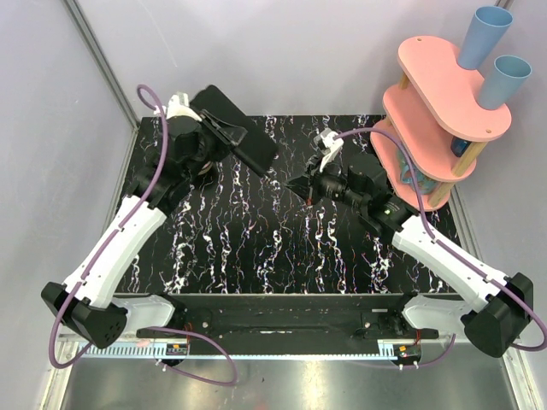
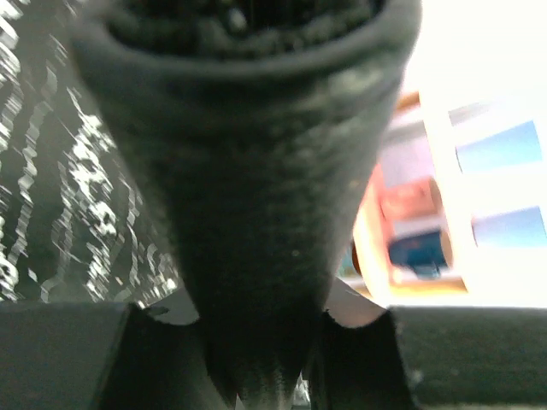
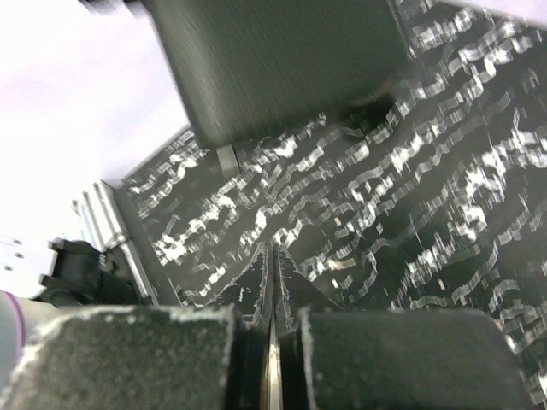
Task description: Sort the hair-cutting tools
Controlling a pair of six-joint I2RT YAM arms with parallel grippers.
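A black case hangs at a slant above the dark table in the top view. My left gripper is shut on it around its middle. Up close in the left wrist view, the case fills the centre between the fingers, with a dark opening at its top. Whether any tool is inside cannot be made out. My right gripper is just right of the case's lower end, apart from it. In the right wrist view its fingertips meet with nothing between them, and the case hangs beyond.
At the right stands a pink tiered shelf with two blue cups on top and a dark blue cup lower down. A round container is mostly hidden under the left arm. The marbled table is clear in front.
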